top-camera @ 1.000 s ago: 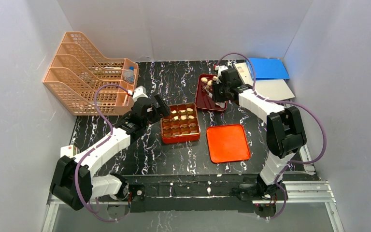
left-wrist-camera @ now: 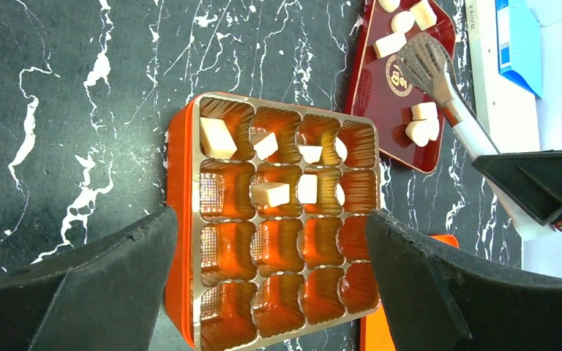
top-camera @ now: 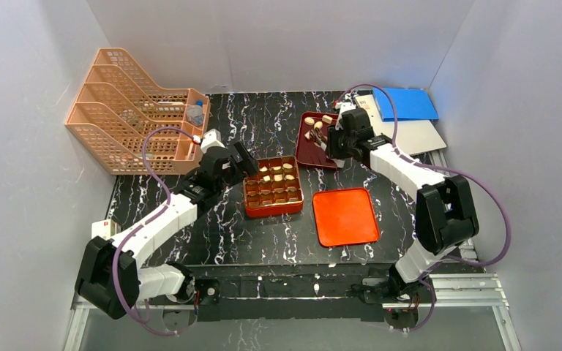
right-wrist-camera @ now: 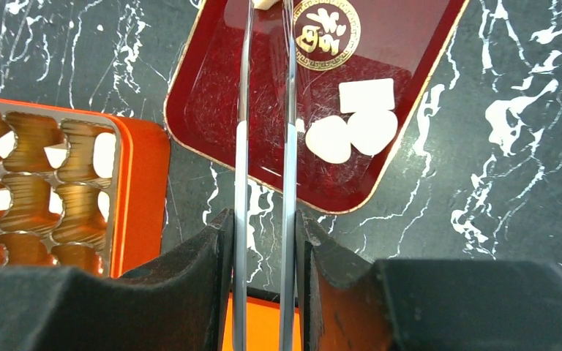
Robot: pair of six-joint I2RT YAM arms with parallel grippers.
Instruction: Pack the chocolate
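Note:
Silver tongs (right-wrist-camera: 241, 190) are clamped in my right gripper, both blades running between its fingers. Their tips (left-wrist-camera: 426, 60) reach over the dark red tray (left-wrist-camera: 375, 91), close to pale chocolates. At the top edge of the right wrist view, a chocolate (right-wrist-camera: 265, 3) shows by the blades; whether they grip it cannot be told. More pieces lie in the tray, such as a rectangular one (right-wrist-camera: 366, 95). Above the orange divided box (left-wrist-camera: 181, 241) my left gripper (top-camera: 250, 159) stands open and empty. Its top row and part of the second row contain chocolates (left-wrist-camera: 271, 194); the lower rows are empty.
An orange lid-like tray (top-camera: 346, 217) lies empty at front right of the box. A peach rack (top-camera: 128, 117) stands at back left. Behind the right arm are a white box (top-camera: 410, 135) and a blue folder (top-camera: 406, 104). The front left counter is bare.
My right arm has shifted a little to the right and slightly toward the front, still holding the tongs. The left arm and the box have stayed where they were.

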